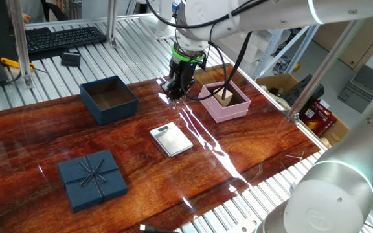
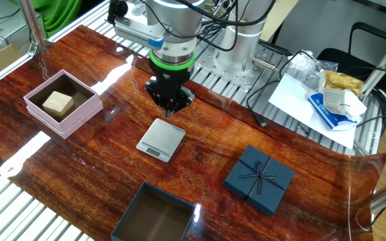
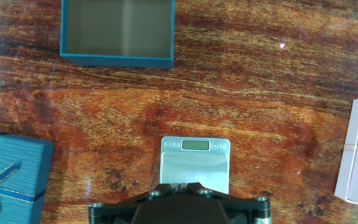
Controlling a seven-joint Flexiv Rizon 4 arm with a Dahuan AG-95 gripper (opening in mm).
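My gripper [image 2: 168, 114] hangs above the table, close to the silver scale [image 2: 161, 139]. In the wrist view its fingertips [image 3: 174, 186] meet over the lower part of the scale [image 3: 195, 163], with nothing seen between them. A wooden block [image 1: 224, 97] rests inside the open pink box [image 1: 228, 115]. The open dark blue box [image 1: 111, 114] looks empty. Its blue lid [image 1: 94, 182], tied with a ribbon bow, lies flat on the wood-patterned table cover, apart from the box.
In exterior view 2, white paper [image 2: 293, 100] with small packages [image 2: 334, 110] lies beside the robot base [image 2: 236, 60]. A keyboard [image 1: 63, 40] sits at the far left in exterior view 1. Bare table cover surrounds the scale.
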